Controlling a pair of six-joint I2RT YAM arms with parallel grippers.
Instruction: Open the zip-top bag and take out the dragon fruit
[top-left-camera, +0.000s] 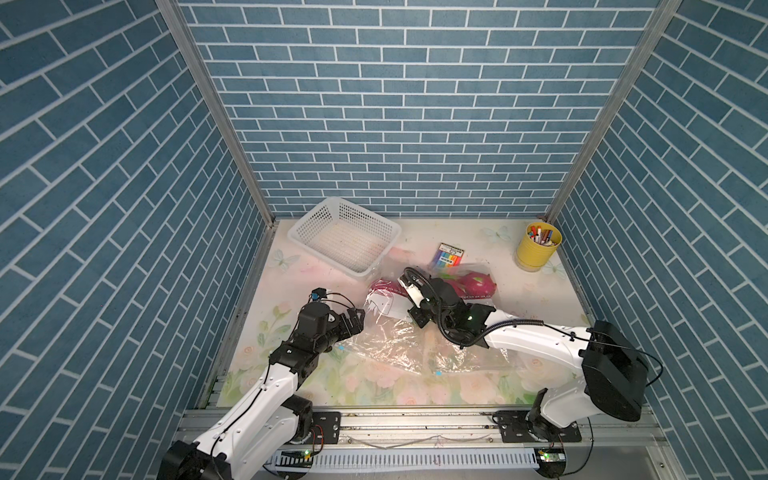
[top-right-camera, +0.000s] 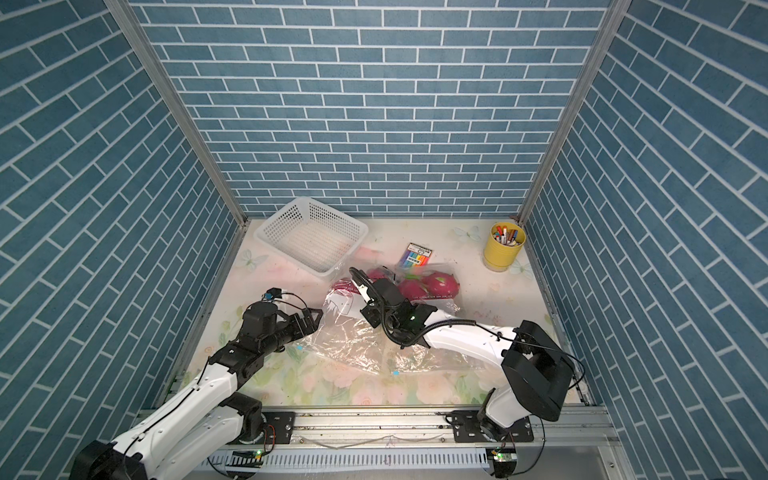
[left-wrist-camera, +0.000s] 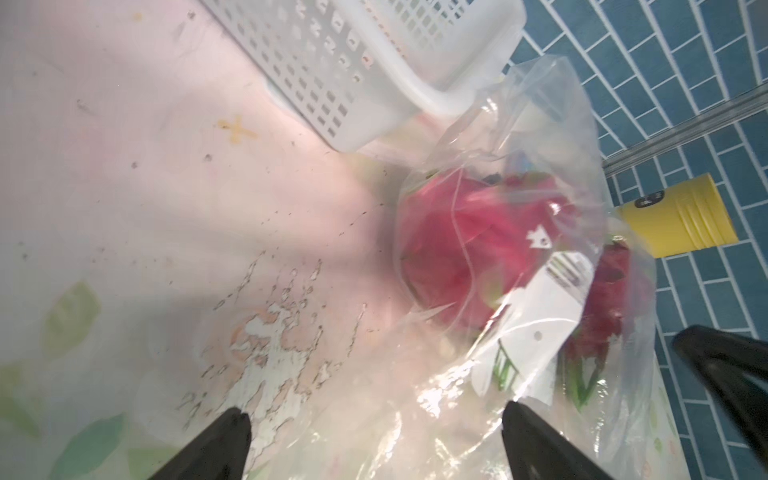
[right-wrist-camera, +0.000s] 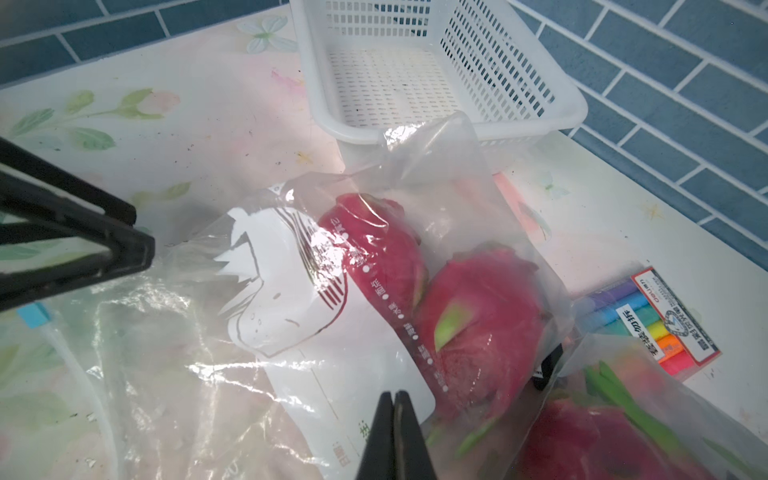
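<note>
Dragon fruits (right-wrist-camera: 488, 320) lie inside a clear zip top bag (right-wrist-camera: 200, 352) with a white printed panel, flat on the table. Its far end stands up slightly by the basket, while a blue zip slider (right-wrist-camera: 33, 314) shows at the near left corner. My left gripper is open at the left of this bag, and its fingers (right-wrist-camera: 120, 240) enter the right wrist view from the left. Over the white panel, my right gripper is shut, with nothing showing between its fingertips. Whether it touches the film cannot be told.
A second bag with dragon fruit (top-left-camera: 477, 285) lies close by on the right, partly behind the right arm. A white basket (top-left-camera: 345, 254) stands at the back left. Colored markers (top-left-camera: 446, 257) lie behind the bags, and a yellow pen cup (top-left-camera: 533, 254) stands back right.
</note>
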